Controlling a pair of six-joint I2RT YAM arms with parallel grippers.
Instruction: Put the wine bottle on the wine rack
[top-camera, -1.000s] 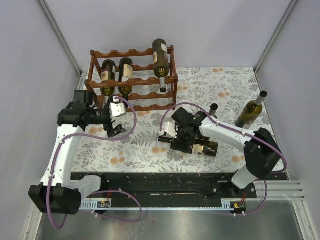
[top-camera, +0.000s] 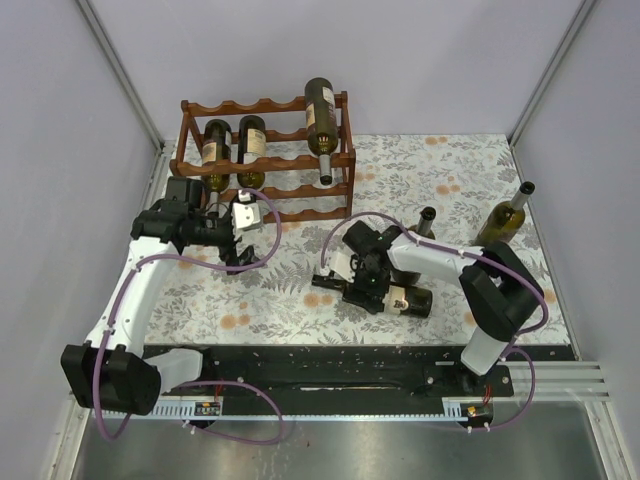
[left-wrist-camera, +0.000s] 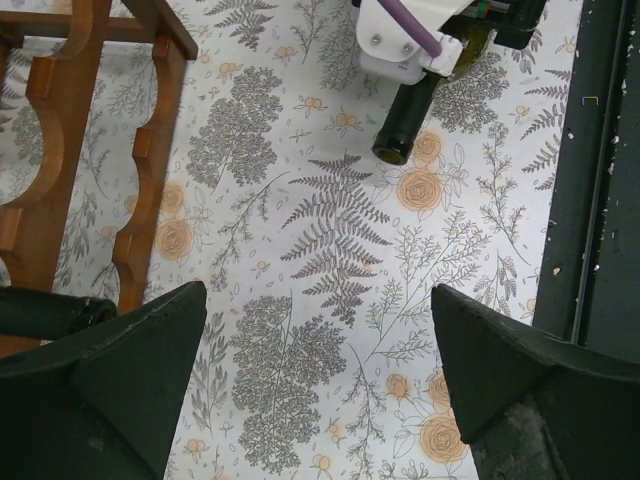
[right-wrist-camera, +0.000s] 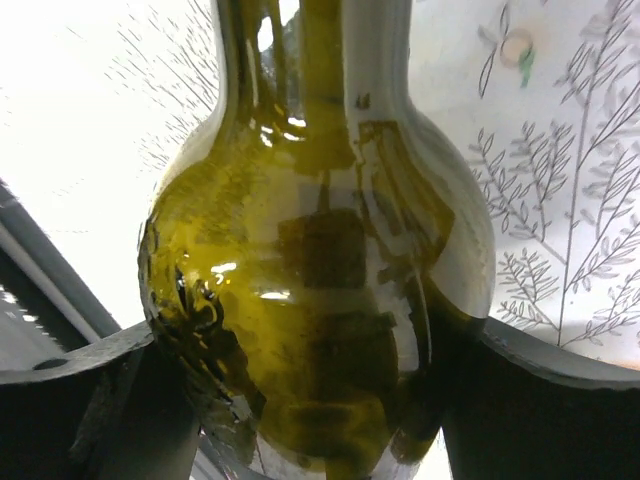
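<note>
A dark green wine bottle (top-camera: 411, 301) lies on its side on the patterned table, its neck pointing left; the neck (left-wrist-camera: 402, 122) also shows at the top of the left wrist view. My right gripper (top-camera: 366, 300) is over its shoulder, open, with one finger (right-wrist-camera: 105, 400) on either side of the glass (right-wrist-camera: 320, 230). Whether the pads touch the bottle cannot be told. The wooden wine rack (top-camera: 280, 164) stands at the back left, holding two bottles lower down and one on top. Before it, my open left gripper (top-camera: 241, 264) has nothing between its fingers.
An upright bottle (top-camera: 427, 221) stands just behind the right arm, and another bottle (top-camera: 502, 218) stands at the far right. A racked bottle's neck (left-wrist-camera: 50, 314) juts out close to the left gripper. Bare table (top-camera: 290, 300) lies between the two grippers.
The right gripper and the lying bottle have shifted slightly left, with the bottle turned a little. My left gripper has drifted a little to the right.
</note>
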